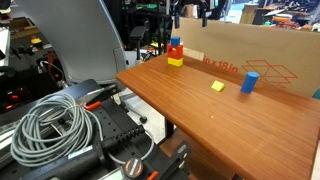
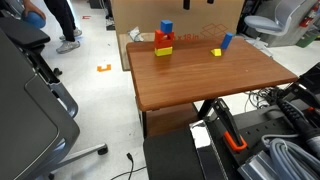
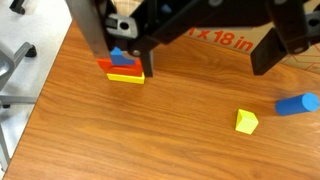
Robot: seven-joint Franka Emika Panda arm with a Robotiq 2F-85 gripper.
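My gripper (image 1: 191, 22) hangs open above the table's far edge, in front of the cardboard, with nothing between its fingers. In the wrist view one of its fingers (image 3: 268, 52) stands on the right and the other partly covers the block stack. That stack has a yellow block (image 1: 175, 62) at the bottom, red (image 1: 175, 52) in the middle and a blue block (image 1: 175, 42) on top. A small yellow wedge (image 3: 246, 122) lies alone on the table. Farther right a blue cylinder (image 3: 298, 104) is apart from it, upright in the exterior views.
A cardboard panel (image 1: 230, 45) stands along the table's far side. The wooden table (image 1: 220, 120) is bare across its near half. Coiled cable (image 1: 50, 125) and black equipment (image 1: 120, 130) lie off its near left side.
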